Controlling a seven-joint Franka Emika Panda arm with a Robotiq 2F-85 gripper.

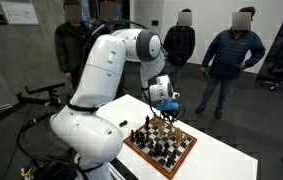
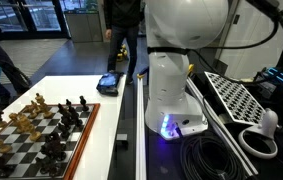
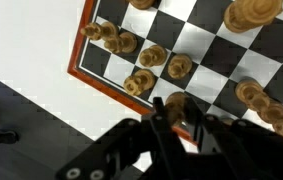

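A checkered chessboard [image 1: 184, 151] with a brown wooden border lies on the white table, with light brown and black pieces standing on it. At the far edge of the board is my gripper [image 1: 165, 117], pointing down. In the wrist view, my gripper is shut on a light brown chess piece [image 3: 177, 101], close to the board's border. The fingers hide the lower part of that piece, so whether it touches the board cannot be told. Just beside it stand light brown pawns [image 3: 180, 66].
More light brown pieces [image 3: 271, 108] crowd the right of the wrist view, and black pieces [image 2: 56, 148] stand on the opposite side of the board, outside that view. Bare white table [image 1: 226, 161] lies to the right of the board. Several people stand behind the table.
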